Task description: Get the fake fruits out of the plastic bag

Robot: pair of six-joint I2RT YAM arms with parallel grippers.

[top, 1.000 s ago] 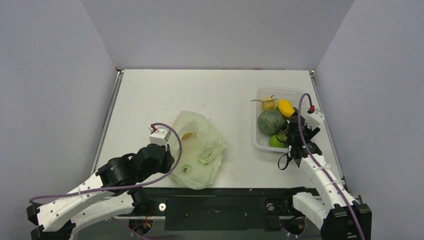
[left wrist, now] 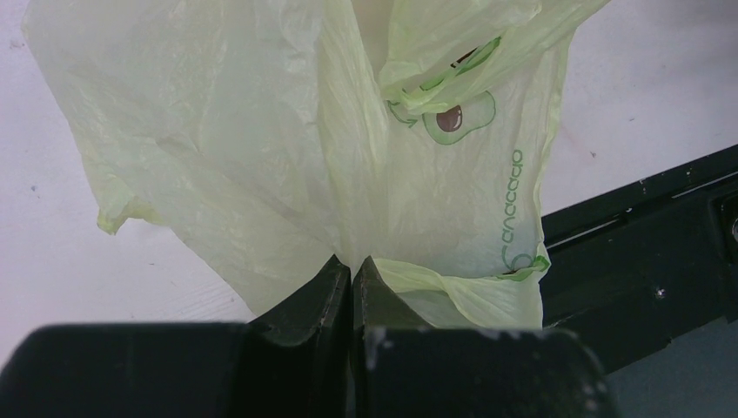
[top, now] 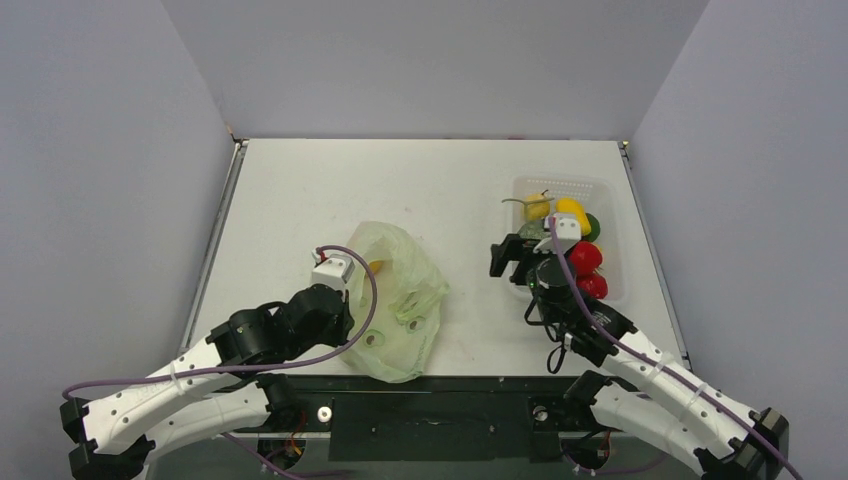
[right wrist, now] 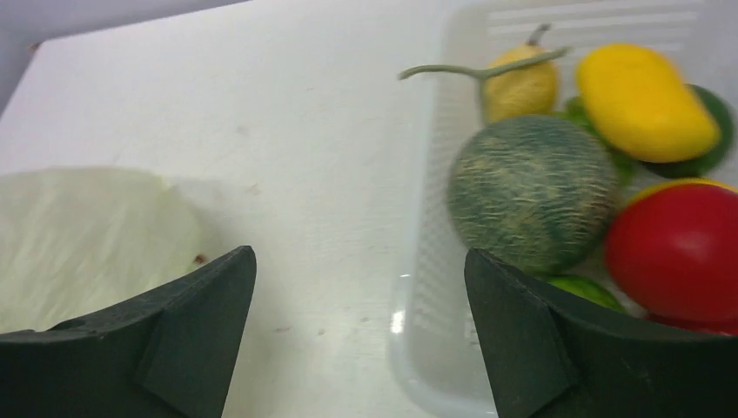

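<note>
The pale green plastic bag [top: 400, 330] lies crumpled on the table's front middle, a small bit of yellow [top: 376, 266] showing inside. My left gripper is shut at the bag's plastic; whether film is pinched between its fingertips is hard to tell. My right gripper is open above the left edge of a white basket [right wrist: 418, 261] holding fake fruits: a dark green melon [right wrist: 531, 187], red fruits [right wrist: 674, 248], a yellow fruit [right wrist: 644, 100], a pear [right wrist: 522, 87] and several green ones.
The white table [top: 400, 170] is clear at the back and left. Grey walls bound it at the back and sides; a dark rail [top: 430, 410] runs along the front.
My right gripper has moved left from over the basket's right side toward the bag, uncovering red fruits. The left arm shifted slightly right, with the bag moving a little.
</note>
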